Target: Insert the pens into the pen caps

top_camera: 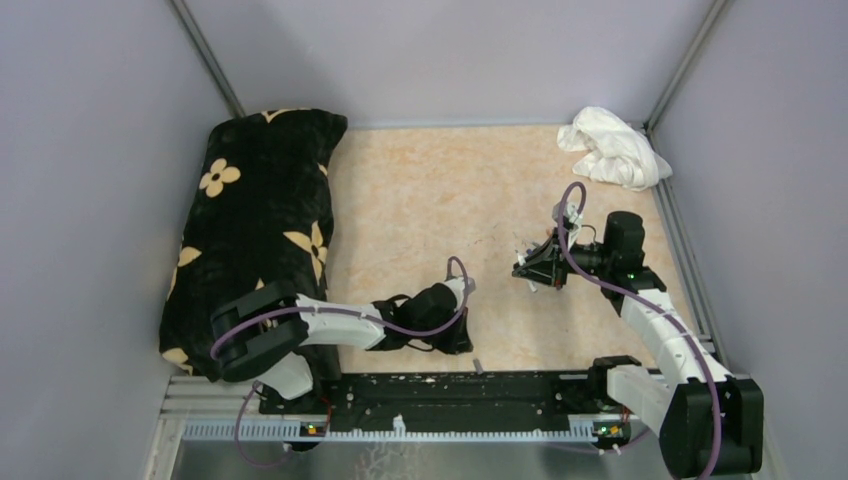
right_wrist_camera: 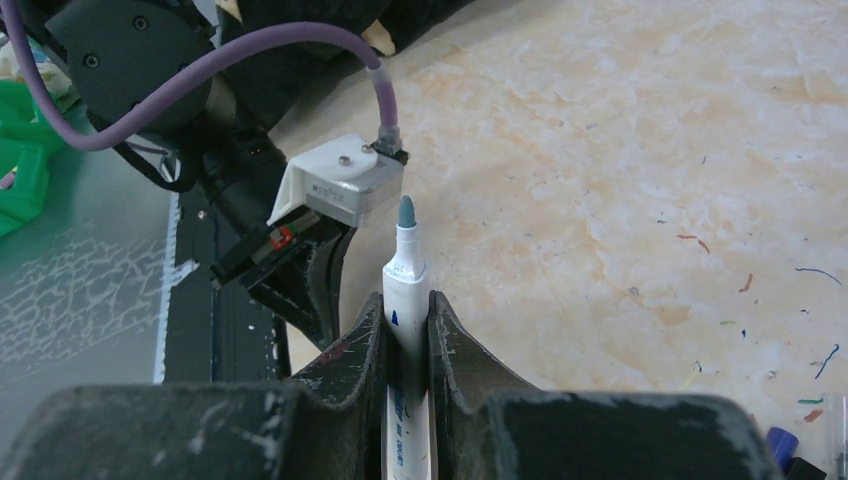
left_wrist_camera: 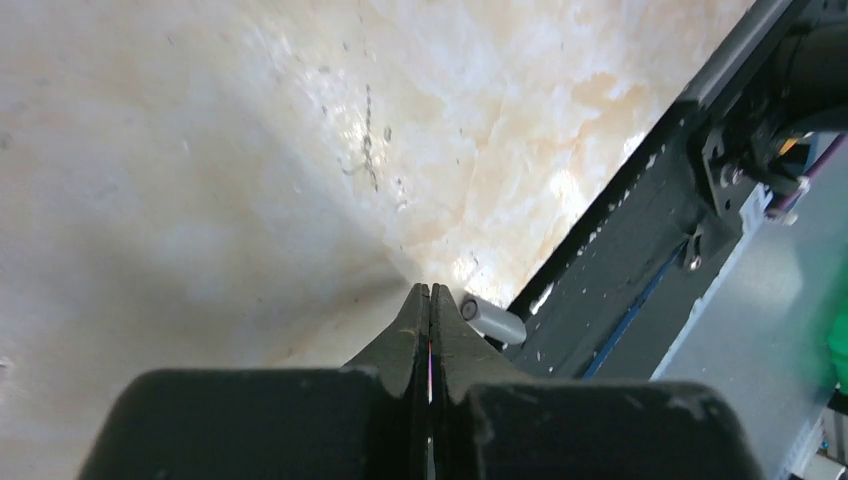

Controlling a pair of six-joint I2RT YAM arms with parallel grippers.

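My right gripper is shut on a white marker pen (right_wrist_camera: 406, 270), held upright in the right wrist view with its teal tip bare and upward. My left gripper is shut, with its fingertips beside a small grey cylinder (left_wrist_camera: 492, 318), possibly a pen cap, lying at the table's front edge. From above, that cylinder (top_camera: 477, 365) sits just to the right of the left gripper (top_camera: 459, 345). Whether anything thin is between the left fingers is unclear; a sliver of pink shows behind them.
A dark patterned cushion (top_camera: 255, 200) fills the left side, and a white cloth (top_camera: 610, 148) lies at the back right. Blue and black objects (right_wrist_camera: 781, 445) show beside the right gripper. The table (top_camera: 420, 190) is otherwise clear at the back and middle.
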